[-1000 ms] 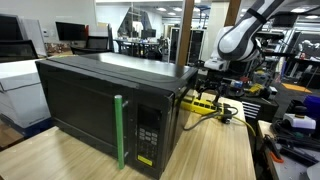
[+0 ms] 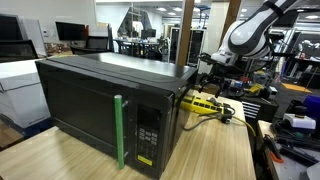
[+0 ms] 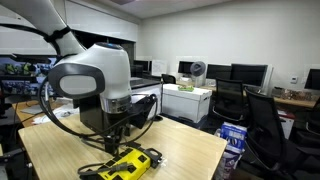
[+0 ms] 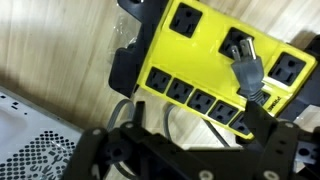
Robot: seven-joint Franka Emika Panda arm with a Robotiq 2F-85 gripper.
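A yellow power strip [image 4: 190, 55] with black ends and black sockets lies on the wooden table. On its top rests a grey plug [image 4: 248, 75], prongs showing, with its cable [image 4: 213, 128] running off beneath my gripper. My gripper is open above the strip, with no object held between its fingers. In exterior view 2 the strip [image 3: 128, 168] sits under the arm near the front of the table. Exterior view 1 shows the strip [image 2: 200, 104] partly hidden behind the microwave.
A large black microwave [image 2: 150, 125] with a green handle takes up much of the table. A perforated light panel [image 4: 30, 145] shows at the wrist view's lower left. Bare tabletop [image 3: 195, 145] extends right of the strip.
The arm has shifted a little near the power strip, its gripper staying above it. Strip and microwave look unmoved.
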